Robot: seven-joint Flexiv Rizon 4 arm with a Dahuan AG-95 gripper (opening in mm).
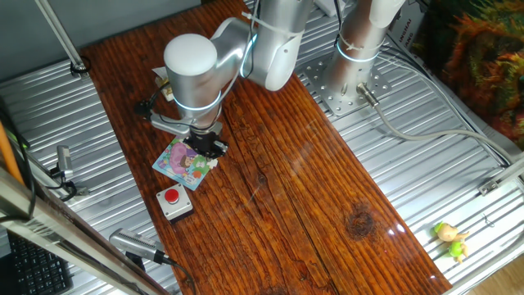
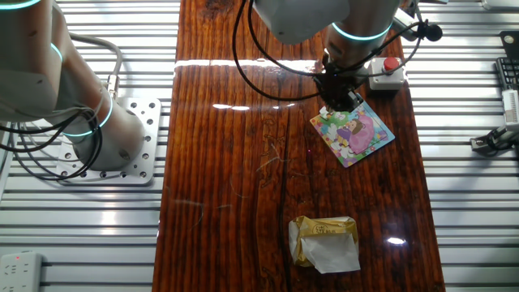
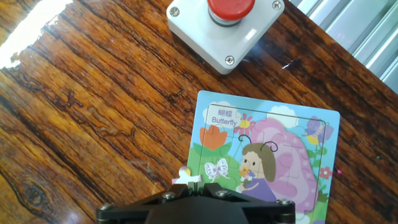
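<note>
A butterfly jigsaw puzzle [image 3: 249,158] lies on the wooden table, with a girl and a pink wing pictured on it. One loose puzzle piece [image 3: 186,176], whitish with a pink knob, overlaps or touches the puzzle's left edge in the wrist view. My gripper is low at that edge, its fingertips close together and right at the piece. Whether the piece is pinched between them or lies just beneath, I cannot tell. From outside, the gripper [image 1: 216,151] is over the puzzle's corner [image 1: 182,164], and the white piece [image 2: 325,112] shows beside the fingers.
A white box with a red button [image 3: 230,6] stands close to the puzzle. A gold and white packet [image 2: 324,243] lies farther along the table. The broad middle of the table [image 1: 278,197] is clear. Cables loop around the wrist.
</note>
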